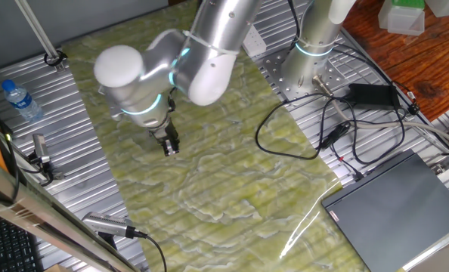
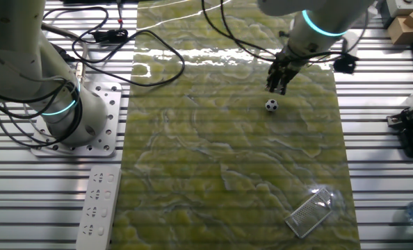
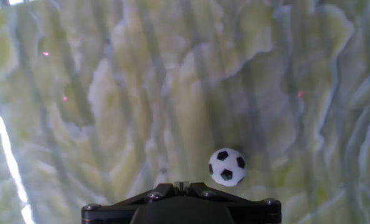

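A small black-and-white soccer ball rests on the green marbled mat. In the wrist view it lies just ahead and to the right of my gripper, whose fingers are drawn together with nothing showing between them. From exterior view 2, the ball shows close to the dark fingertips, outside them. Exterior view 1 has the gripper pointing down over the mat, and the ball cannot be made out clearly there.
A clear grater-like object lies near a mat corner. Black cables loop onto the mat beside the robot base, and a closed laptop covers another corner. A power strip stands off the mat. Much of the mat's middle is bare.
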